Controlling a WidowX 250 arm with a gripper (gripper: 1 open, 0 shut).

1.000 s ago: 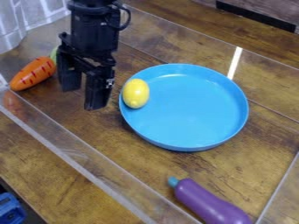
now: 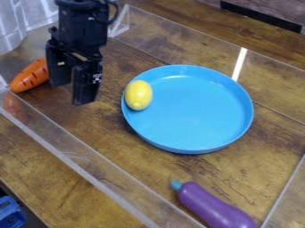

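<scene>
My black gripper [image 2: 74,82] hangs open at the upper left over the wooden surface, just right of an orange carrot [image 2: 30,76]. Nothing shows between its fingers. A blue plate [image 2: 197,116] lies right of centre, with a yellow egg-shaped object [image 2: 138,94] on its left edge. A purple eggplant [image 2: 212,205] lies at the lower right.
A clear low wall runs along the left and front. A blue object [image 2: 9,212] sits at the bottom left corner. Bare wood lies in the lower middle and behind the plate.
My gripper has moved left, toward the carrot. The plate, yellow object, carrot and eggplant look unmoved.
</scene>
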